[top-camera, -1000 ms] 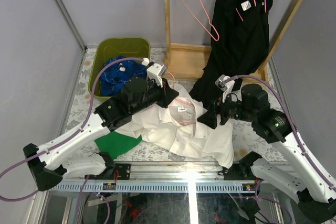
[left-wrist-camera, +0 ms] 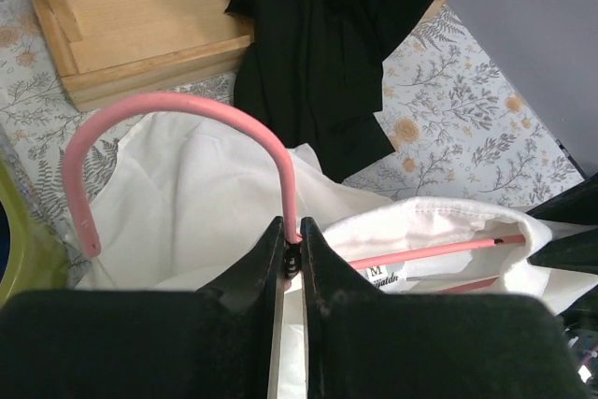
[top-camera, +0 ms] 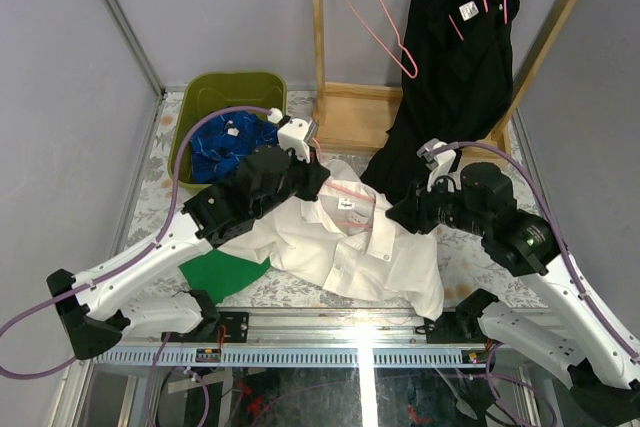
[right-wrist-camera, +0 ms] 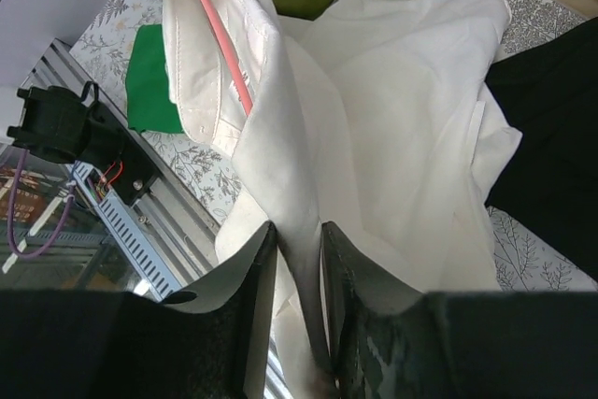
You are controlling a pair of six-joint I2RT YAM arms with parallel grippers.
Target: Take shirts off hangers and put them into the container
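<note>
The white shirt [top-camera: 320, 257] lies spread across the table with a pink hanger [left-wrist-camera: 420, 252] inside its collar. My left gripper is shut on the hanger at the base of its hook [left-wrist-camera: 187, 105]. My right gripper is at the shirt's right shoulder, a fold of white cloth between its fingertips; whether it grips firmly is unclear. Part of the hanger is hidden under the cloth.
A black garment [top-camera: 450, 77] hangs at back right on a wooden rack [top-camera: 360, 117], beside an empty pink hanger [top-camera: 390, 37]. An olive bin [top-camera: 230, 87] with blue cloth stands back left. A green cloth [top-camera: 220, 272] lies front left.
My right gripper has shifted slightly at the shirt's shoulder, and the arm's top part has moved a little. The left gripper stays on the hanger, nearly still.
</note>
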